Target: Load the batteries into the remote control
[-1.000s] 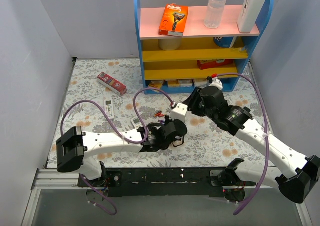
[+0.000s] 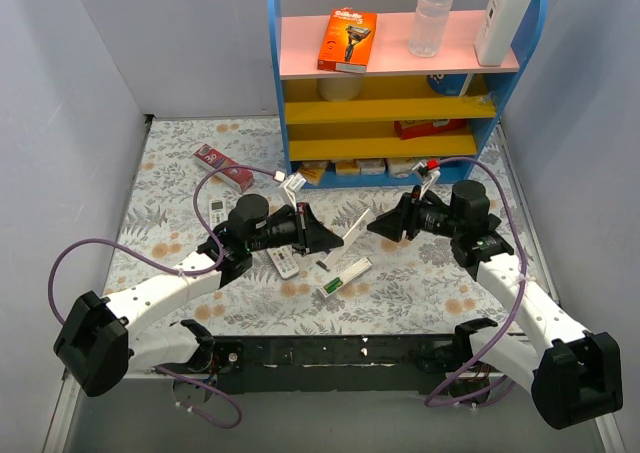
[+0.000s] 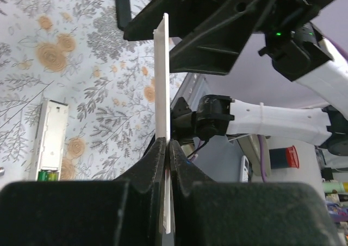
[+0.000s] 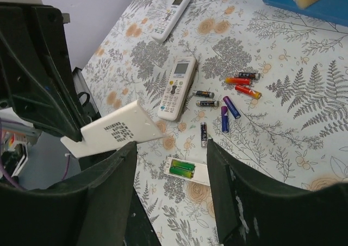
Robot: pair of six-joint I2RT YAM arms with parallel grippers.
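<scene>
My left gripper is shut on a thin white battery cover (image 3: 162, 83), which stands out edge-on from its fingertips. In the right wrist view the cover (image 4: 117, 131) shows its flat face with printed marks. My right gripper is open, and the cover's free corner reaches toward the gap between its fingertips; contact cannot be judged. Below lies the white remote control (image 2: 345, 276), its back up and its compartment open. Two green batteries (image 4: 182, 169) sit side by side in that compartment.
Loose batteries lie scattered on the cloth, among them an orange one (image 4: 248, 91) and a purple one (image 4: 231, 107). Two other remotes rest nearby, one grey-screened (image 4: 178, 88). A blue-sided shelf (image 2: 400, 115) stands at the back, and a red box (image 2: 223, 168) at back left.
The grippers, close together a second ago, are now further apart, and the left shows the cover at its tip.
</scene>
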